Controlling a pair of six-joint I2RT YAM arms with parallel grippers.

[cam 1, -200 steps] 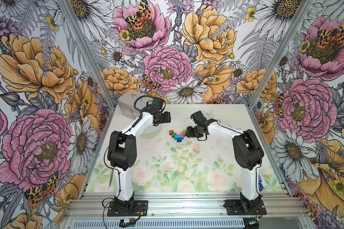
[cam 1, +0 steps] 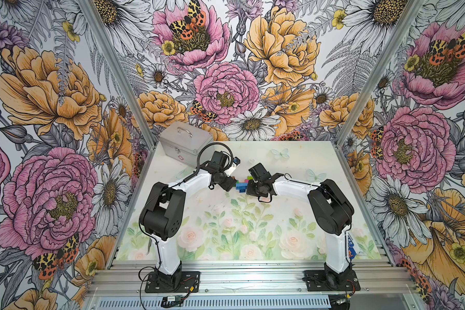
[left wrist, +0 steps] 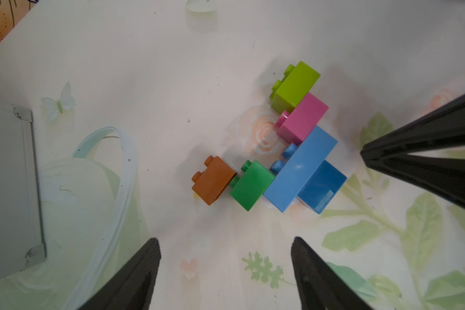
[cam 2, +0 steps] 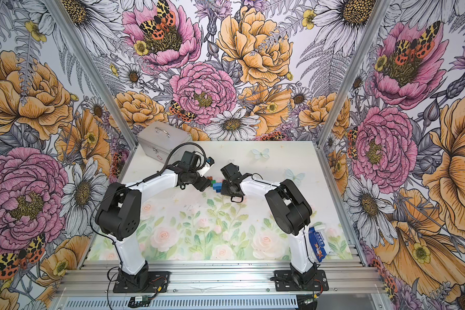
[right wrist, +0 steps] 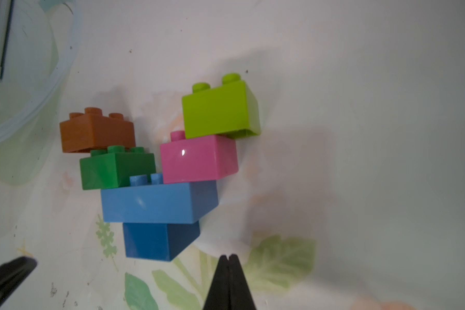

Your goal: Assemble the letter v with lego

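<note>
Six bricks lie on the table in a V. At its bottom is a dark blue brick (right wrist: 160, 241), with a longer light blue brick (right wrist: 157, 201) against it. The left branch has a green brick (right wrist: 116, 169) and a brown brick (right wrist: 97, 131). On the right branch are a pink brick (right wrist: 199, 158) and a lime brick (right wrist: 219, 109). My left gripper is open over bare table beside the bricks, with nothing between its fingers. My right gripper is shut near the dark blue brick, nothing showing between its fingertips.
A grey case (cam 1: 185, 142) stands at the back left of the table. A blue packet (cam 2: 317, 243) lies near the right arm's base. The table's front half, with its printed flowers, is clear between the arms.
My left gripper has moved right and toward the bricks, now partly covering them in the top left view. The right gripper has come slightly left toward them.
</note>
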